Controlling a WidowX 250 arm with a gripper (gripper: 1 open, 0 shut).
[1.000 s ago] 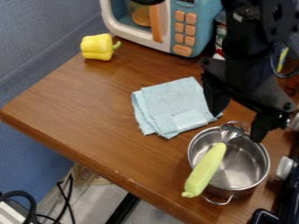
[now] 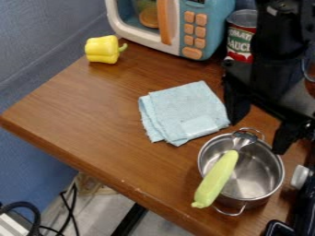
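My black gripper [image 2: 259,120] hangs at the right, above and behind the steel pot [image 2: 257,176], its fingers apart with nothing visible between them. A pale yellow-green corn cob [image 2: 215,180] rests in the pot, leaning over its near-left rim. A folded light blue cloth [image 2: 182,112] lies on the wooden table [image 2: 87,120] to the left of the gripper.
A yellow pepper [image 2: 103,50] sits at the back left. A toy microwave [image 2: 172,23] and a red-labelled can [image 2: 237,37] stand at the back. The left of the table is otherwise clear; its edge runs along the lower left, with cables below.
My gripper and arm have moved to the right, uncovering more of the can at the back. The pot, corn, cloth and pepper look unchanged.
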